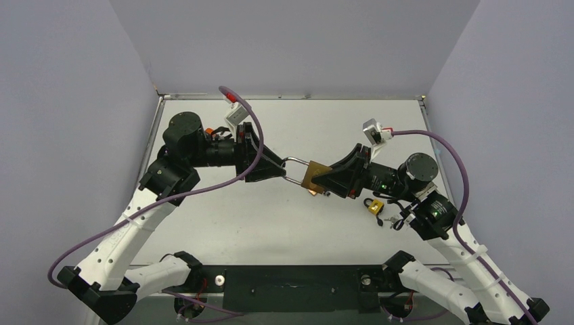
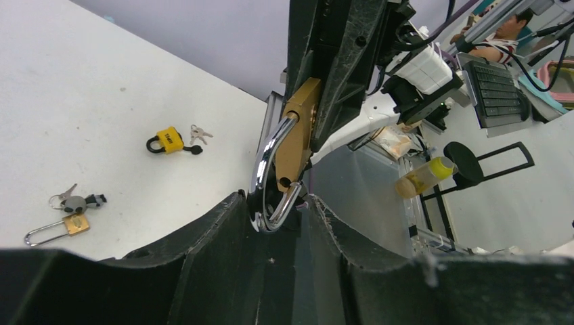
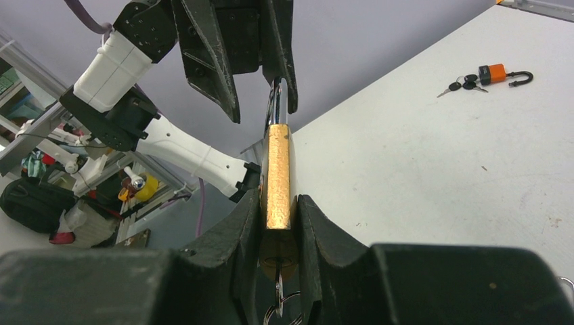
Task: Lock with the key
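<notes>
A brass padlock hangs above the table, its flat body pinched in my right gripper. Its steel shackle points toward my left gripper. In the left wrist view the shackle's free leg appears to be beside a dark hole in the body. The left fingers stand apart on either side of the shackle bend, part open. From the right wrist view, the shackle lies close to one left finger. Below the padlock body a thin metal key and ring show between the right fingers; the key is in the keyhole.
On the white table lie a yellow padlock with keys, and a small brass padlock with keys. An orange padlock with keys lies on the left side. Much of the table is bare.
</notes>
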